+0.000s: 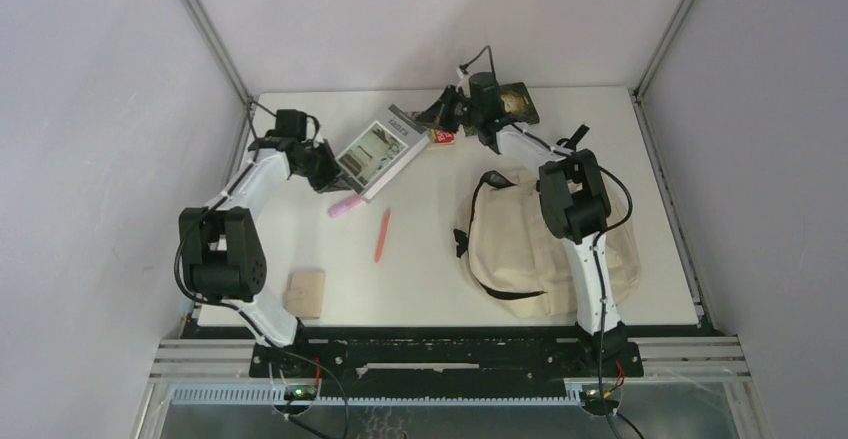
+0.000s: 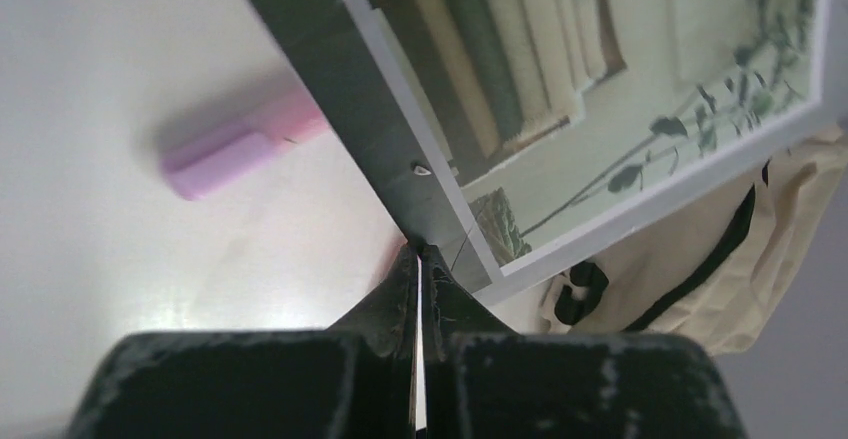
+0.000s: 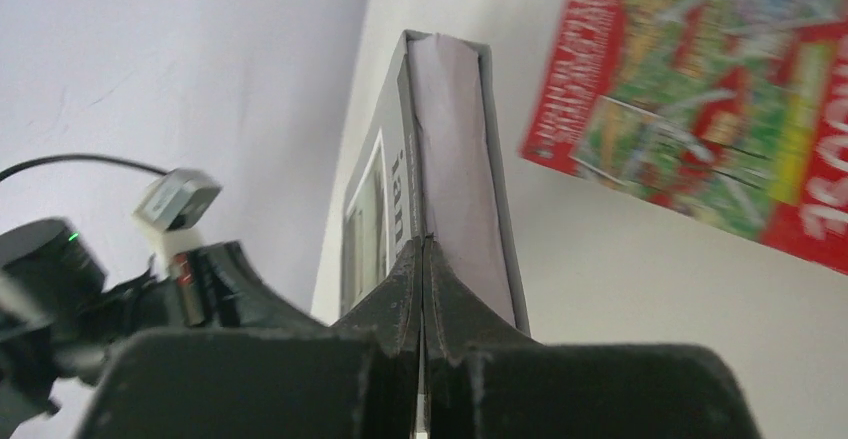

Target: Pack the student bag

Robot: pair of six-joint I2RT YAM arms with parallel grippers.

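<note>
A thick grey hardcover book is tilted and raised between my two grippers, clear of the table. My left gripper is shut, its fingertips meeting at the cover's lower corner in the left wrist view. My right gripper is also shut, with its tips against the pale page edges beside the cover; whether either one pinches the cover or only presses on it I cannot tell. The beige bag lies at the right under my right arm. A pink-purple marker rests below the book.
On the open table lie a red pencil and a small tan notebook. Behind the right gripper are a red illustrated book and a dark green-gold book, partly covered by the arm. The middle front is clear.
</note>
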